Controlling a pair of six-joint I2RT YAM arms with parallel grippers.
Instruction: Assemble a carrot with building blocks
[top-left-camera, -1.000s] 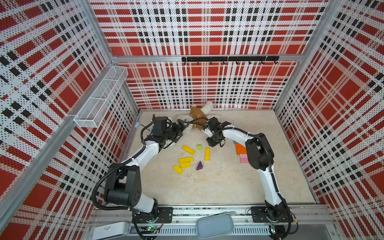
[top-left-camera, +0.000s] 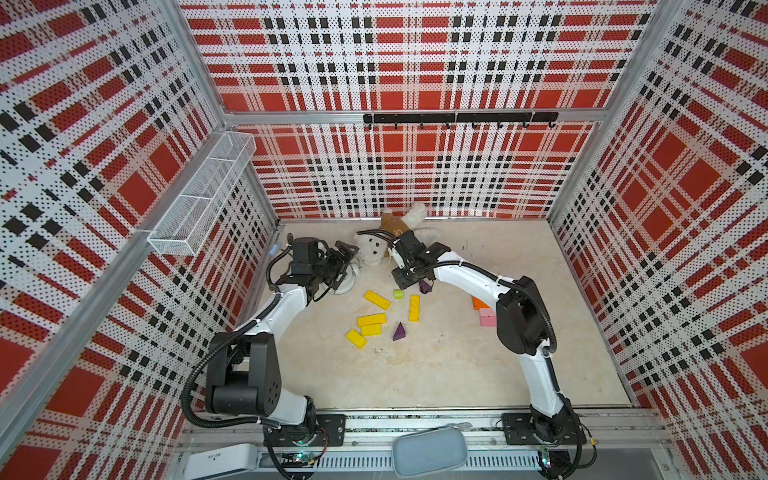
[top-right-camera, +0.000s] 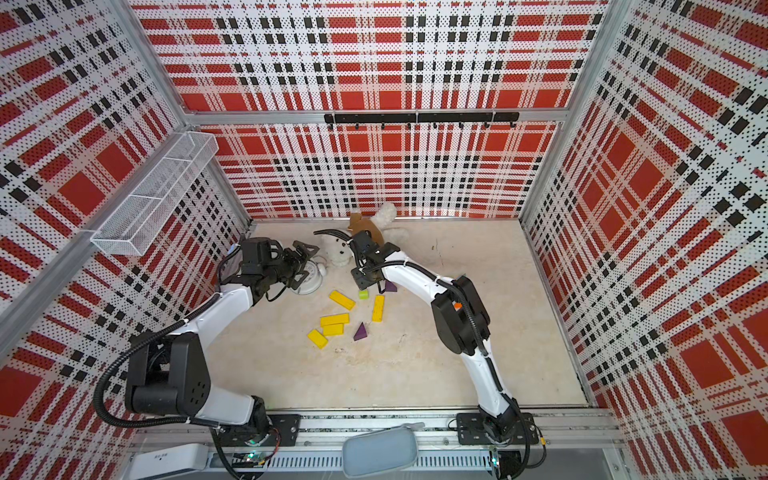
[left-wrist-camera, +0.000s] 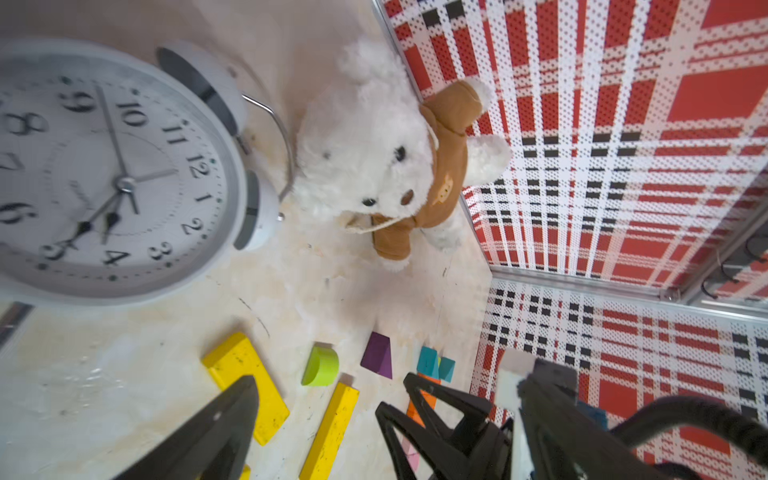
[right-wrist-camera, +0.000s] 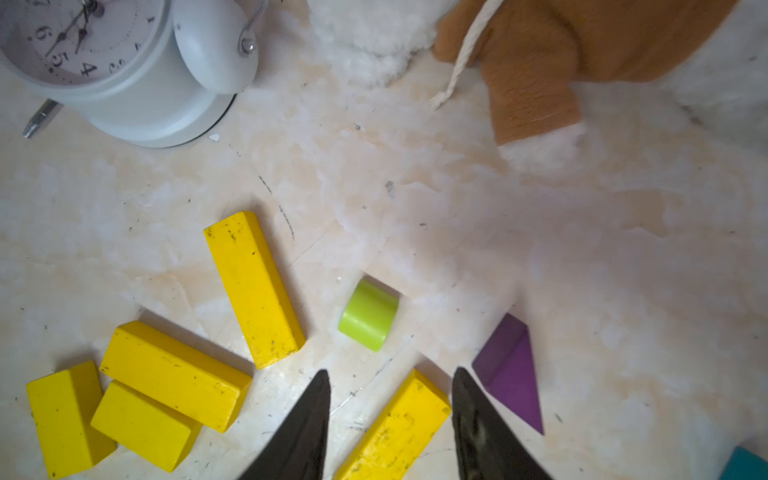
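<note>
My left gripper (top-left-camera: 345, 268) stands open over the back left, by the clock. My right gripper hangs open above the blocks, nothing between its fingers. Below it lie a green half-cylinder (right-wrist-camera: 368, 316), a purple triangular block (right-wrist-camera: 512, 368) and several yellow blocks (right-wrist-camera: 254, 288). Another small purple block (top-left-camera: 399, 332) lies near the middle of the table. At the right, orange blocks (top-left-camera: 478, 302) and a pink block (top-left-camera: 487, 317) lie partly beside the right arm; teal blocks (left-wrist-camera: 427, 361) show near them in the left wrist view.
A white alarm clock (left-wrist-camera: 120, 144) and a white-and-brown plush bear (left-wrist-camera: 360, 152) occupy the back left and back middle. The front of the table (top-left-camera: 448, 376) and its right side are otherwise clear. A wire basket hangs on the left wall.
My left gripper has drawn back slightly to the left. My right gripper has shifted left and up, uncovering a purple block. The blocks appear unmoved.
</note>
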